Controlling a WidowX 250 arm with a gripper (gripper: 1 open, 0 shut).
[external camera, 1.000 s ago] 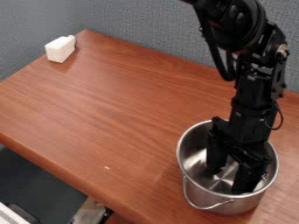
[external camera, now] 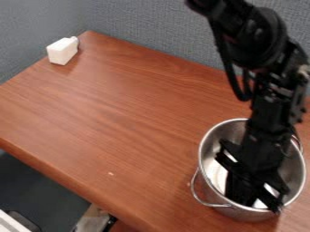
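A steel pot (external camera: pixel 209 195) with wire handles stands at the lower right of the wooden table. My black arm reaches down from the top right, and my gripper (external camera: pixel 248 186) is lowered inside the pot, hiding much of its interior. Something white shows at the pot's bottom beside the gripper; I cannot tell what it is. The fingertips are dark and crowded, so their opening and anything between them is unclear.
A white block-like object (external camera: pixel 62 51) sits at the far left corner of the table (external camera: pixel 109 109). The middle and left of the table are otherwise clear. A grey wall runs behind it, and the table's front edge drops to a dark floor.
The pot has shifted right by a small amount, along with my gripper inside it. The upper arm has moved slightly, and the gripper's shape in the pot looks narrower.
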